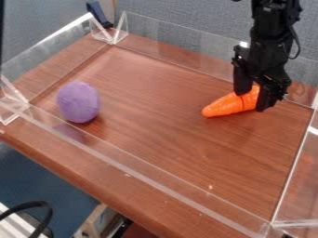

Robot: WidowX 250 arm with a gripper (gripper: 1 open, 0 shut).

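An orange carrot (226,104) lies on the right part of the wooden tabletop, angled from lower left to upper right. My black gripper (258,93) is low over the carrot's upper right end, covering part of it. Whether the fingers are open or closed on it I cannot tell.
A purple round object (78,101) rests at the left. Clear low walls (187,191) enclose the wooden tabletop (149,139), whose middle and front are bare. A black cable (44,214) is at the lower left, outside the walls.
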